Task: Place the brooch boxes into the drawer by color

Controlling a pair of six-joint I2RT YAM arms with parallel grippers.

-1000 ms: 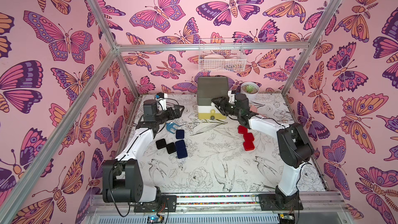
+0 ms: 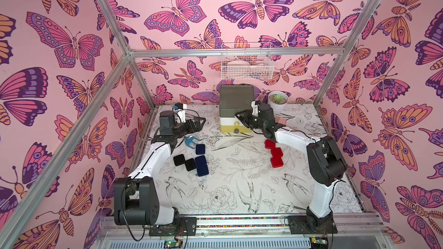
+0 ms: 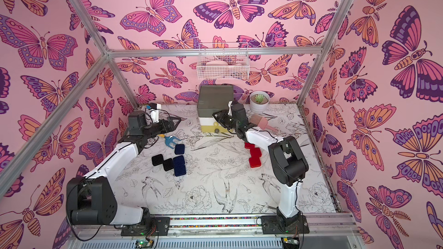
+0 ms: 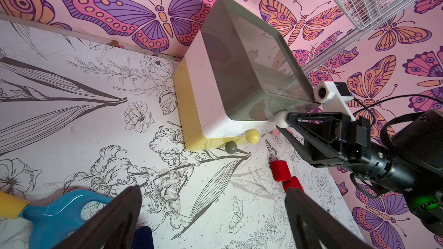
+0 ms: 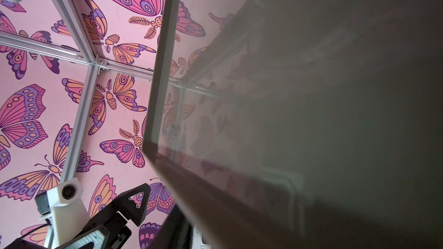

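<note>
A drawer cabinet (image 2: 236, 99) with olive top, white and yellow drawers stands at the back centre. My right gripper is shut on the top drawer's pale knob; the cabinet fills much of the right wrist view. My left gripper (image 2: 199, 123) is open and empty, left of the cabinet above the table. Red boxes (image 2: 276, 161) lie front right of the cabinet; black boxes (image 2: 179, 160) and navy boxes (image 2: 202, 165) lie at left.
A blue object (image 3: 170, 141) lies behind the navy boxes, a pink object (image 3: 263, 124) right of the cabinet. A plant pot (image 2: 277, 101) stands at the back right. The middle front of the table (image 2: 240, 184) is clear.
My right gripper and arm have shifted very slightly at the cabinet front. The left arm and the boxes have not moved.
</note>
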